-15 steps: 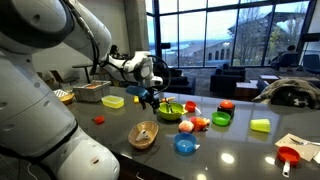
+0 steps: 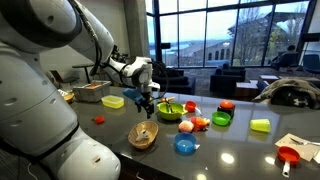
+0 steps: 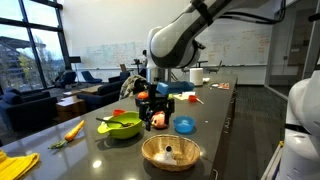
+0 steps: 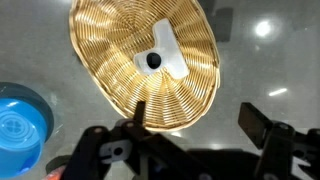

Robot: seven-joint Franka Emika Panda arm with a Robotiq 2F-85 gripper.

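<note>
A round wicker basket (image 4: 112, 62) stands on the dark table, filling the upper middle of the wrist view. Inside it lies a small white object (image 4: 172, 52) with a dark round spot at one side. Over the basket hangs my gripper, pointing down. Its two fingers (image 4: 262, 128) are spread wide apart, with nothing visible between them. Exterior view 2 shows the gripper (image 3: 150, 113) clear above the basket (image 3: 186, 159), not touching it; the white object (image 3: 169, 152) lies inside. In exterior view 1 the basket (image 2: 143, 135) sits below the fingertips.
A blue bowl (image 2: 185, 143) stands right of the basket. Behind it are a green bowl (image 2: 170, 112) and red-orange items (image 2: 200, 124). Another green bowl (image 2: 221, 118), a yellow cup on its side and a red ladle (image 2: 288, 156) lie farther right. Between them is bare table.
My arm has shifted slightly left in exterior view 1, staying above the basket. The basket, the white object and the bowls have not visibly moved.
</note>
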